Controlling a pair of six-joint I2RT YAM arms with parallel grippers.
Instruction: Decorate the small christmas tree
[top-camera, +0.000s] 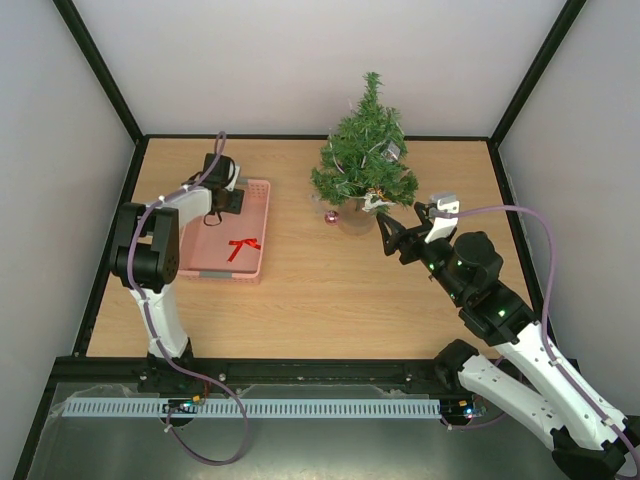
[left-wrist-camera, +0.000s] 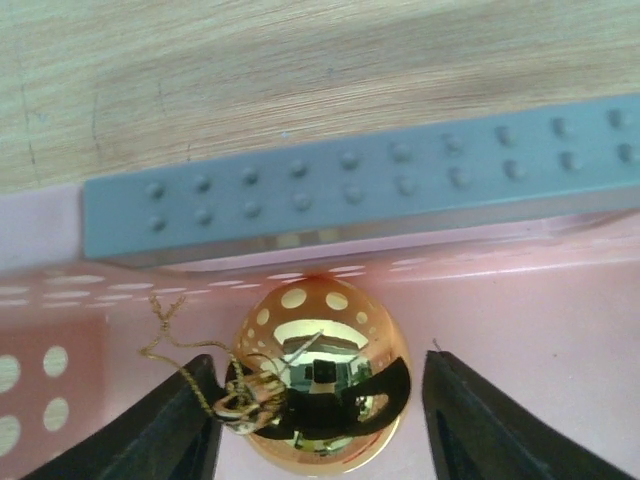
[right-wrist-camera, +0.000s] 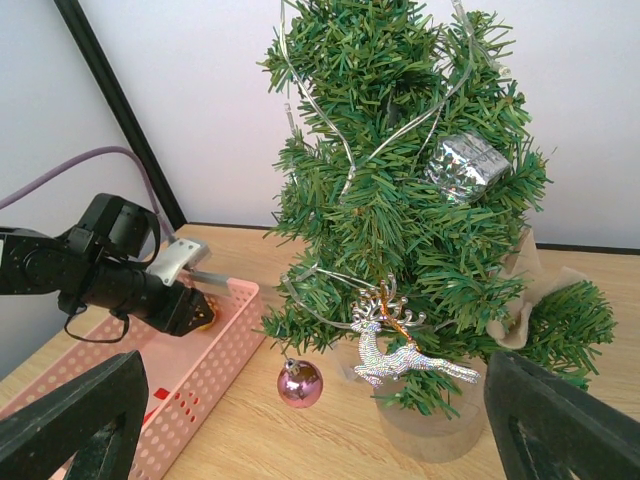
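In the left wrist view, a shiny gold ball (left-wrist-camera: 325, 400) with a gold string (left-wrist-camera: 180, 365) lies in the pink basket (top-camera: 266, 225), close to its far end. My left gripper is partly open around the ball; the left finger is up against its side and string, while a narrow gap shows at the right. The green Christmas tree (top-camera: 365, 150) stands upright in a pot at the back. On it hang a pink ball (right-wrist-camera: 300, 383), a silver reindeer (right-wrist-camera: 400, 360) and a silver packet (right-wrist-camera: 467, 167). My right gripper stands open and empty, facing the tree.
A red bow (top-camera: 243, 248) lies in the basket nearer the front. Blue-grey handle strips (left-wrist-camera: 350, 175) line the basket's ends. The wooden table (top-camera: 320, 305) is clear in the middle and front.
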